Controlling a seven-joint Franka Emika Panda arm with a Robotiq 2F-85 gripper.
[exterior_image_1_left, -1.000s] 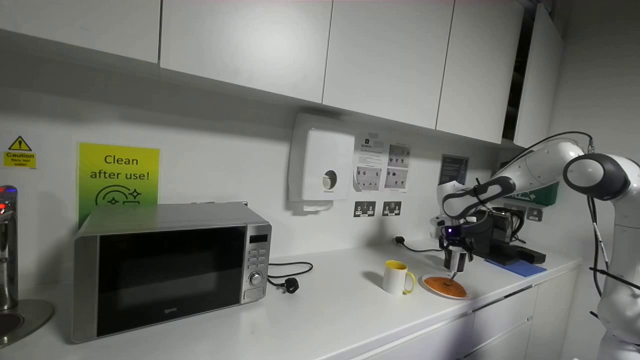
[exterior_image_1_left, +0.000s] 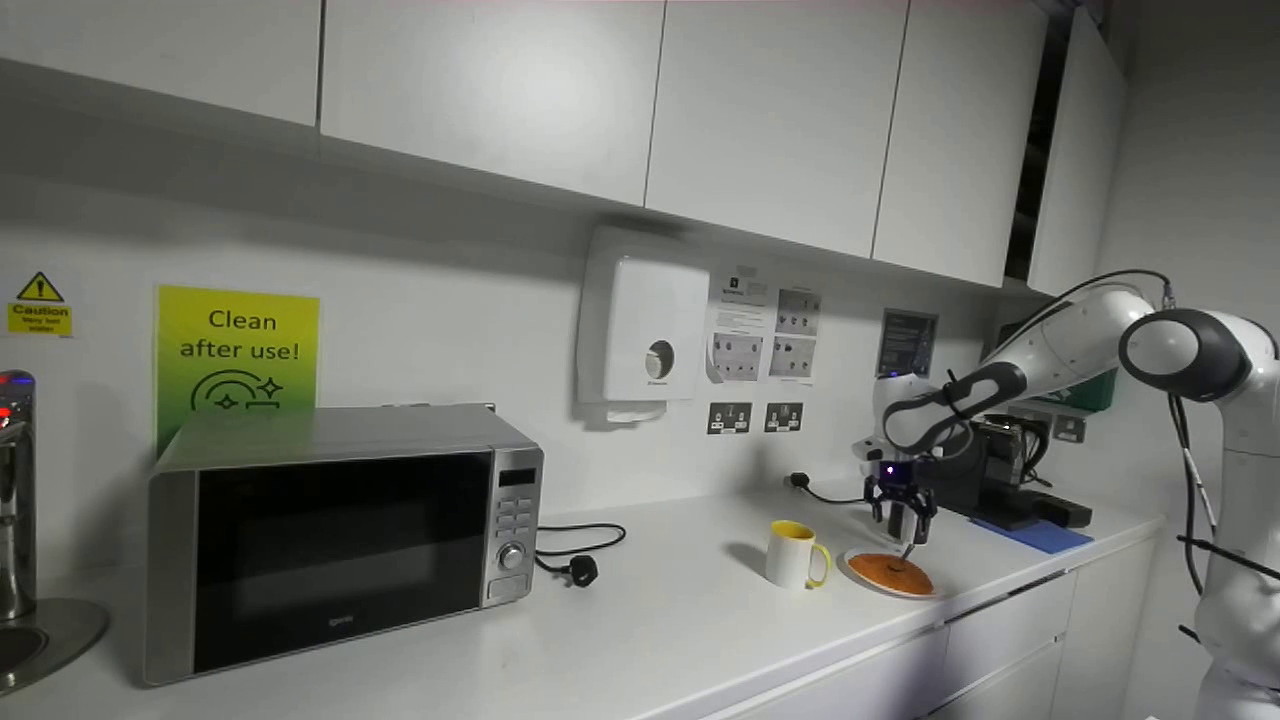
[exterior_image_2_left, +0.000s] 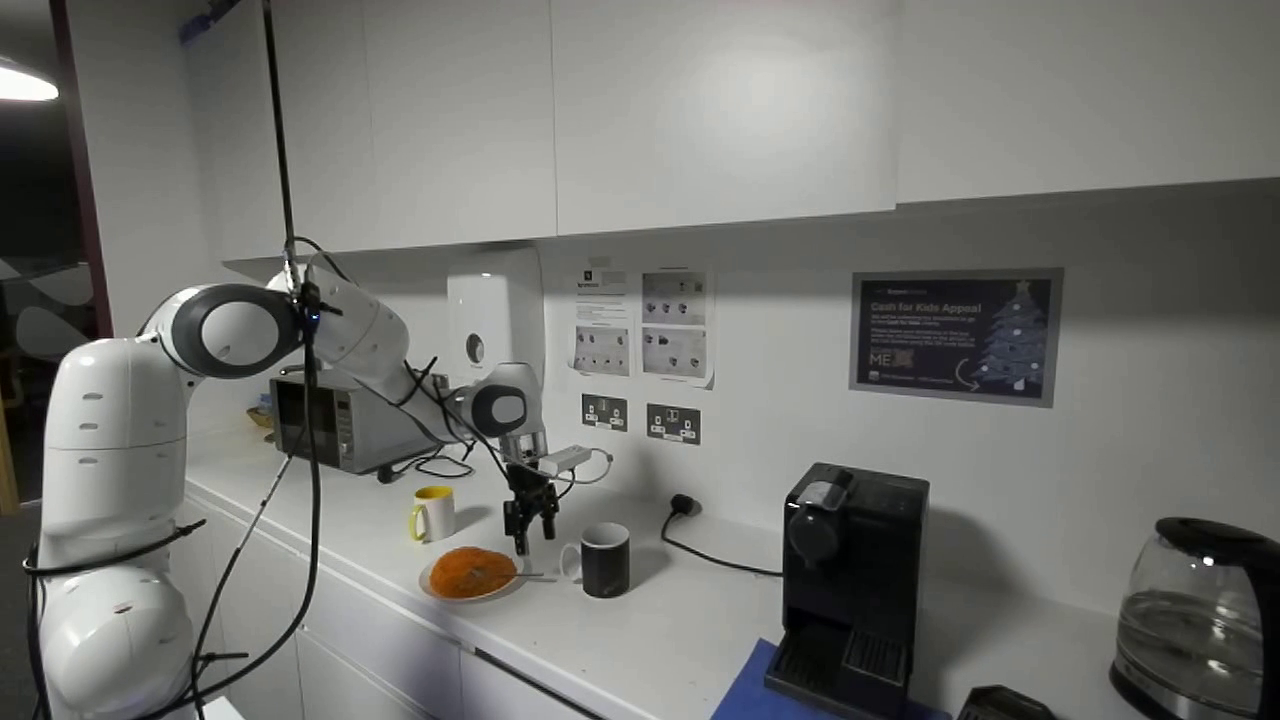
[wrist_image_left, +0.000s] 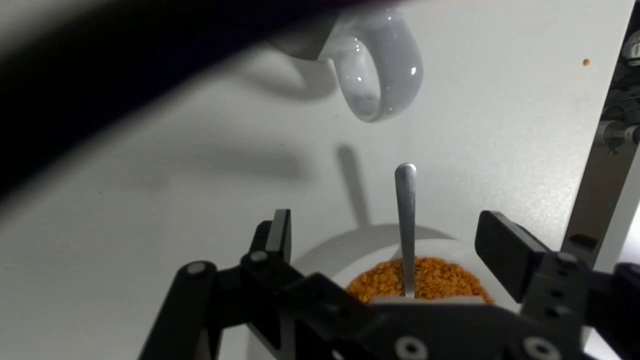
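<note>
My gripper stands open above the counter, its two fingers spread wide on either side of a metal spoon handle (wrist_image_left: 406, 216) without touching it. The spoon's lower end rests in orange lentils (wrist_image_left: 444, 279) heaped on a white plate (wrist_image_left: 462, 249); its handle sticks out over the rim. In the second exterior view the gripper (exterior_image_2_left: 529, 542) hangs just behind the plate, close to a black mug with a white handle (exterior_image_2_left: 606, 562). A white mug with yellow inside (exterior_image_2_left: 433, 516) stands on the plate's other side.
A microwave (exterior_image_1_left: 348, 540) sits to the left on the counter. A black coffee machine (exterior_image_2_left: 852, 576) and a glass kettle (exterior_image_2_left: 1188, 624) stand at the other end. The counter's front edge runs close by the plate. Between microwave and yellow mug the counter is mostly clear.
My gripper has shifted slightly left in the first exterior view, and its wrist has turned a little. The plate and the yellow mug have stayed in place.
</note>
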